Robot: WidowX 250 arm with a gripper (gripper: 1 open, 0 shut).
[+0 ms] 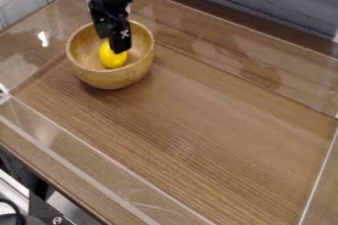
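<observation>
A wooden bowl (89, 72) sits at the upper left of the table, with a yellow object (113, 57) inside it. My dark gripper (115, 37) reaches down from the top edge over the bowl, just above and behind the yellow object. It is open. Whether its fingertips touch the yellow object is too small to tell.
The bare tabletop fills the middle and right. Its raised back edge runs along the top right, and the left edge and floor show at the lower left, with some dark cables.
</observation>
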